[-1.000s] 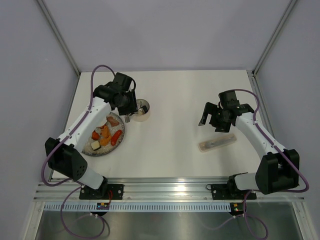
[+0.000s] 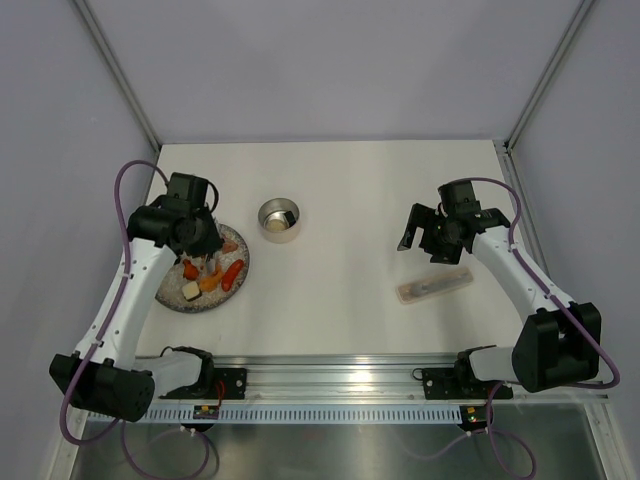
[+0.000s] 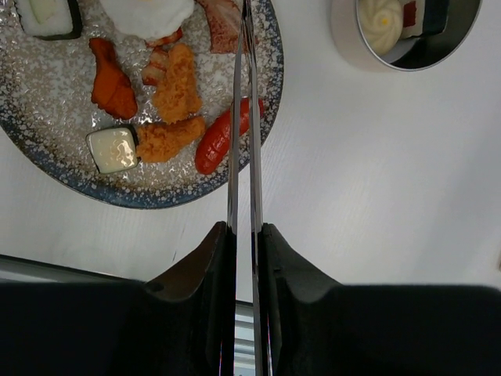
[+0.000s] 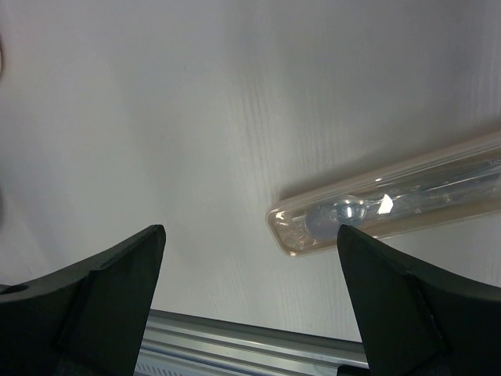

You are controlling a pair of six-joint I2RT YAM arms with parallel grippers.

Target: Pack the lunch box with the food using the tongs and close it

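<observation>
My left gripper holds a pair of long metal tongs (image 3: pixel 255 196), their tips over the speckled plate (image 3: pixel 55 168) of food: egg (image 3: pixel 145 12), sausage (image 3: pixel 215 141), fried pieces (image 3: pixel 176 90), drumstick (image 3: pixel 113 82) and sushi (image 3: pixel 47 16). The round steel lunch box (image 3: pixel 348 47) beside the plate holds a pale bun (image 3: pixel 380 23) and a dark-edged block (image 3: pixel 423 19). On the right, my right gripper (image 2: pixel 425 230) is open and empty.
A clear rectangular case (image 4: pixel 290 231) with a utensil inside lies below the right gripper. The middle and back of the white table are clear.
My left arm and tongs have swung leftward, from over the lunch box to over the plate. The right arm is nearly still.
</observation>
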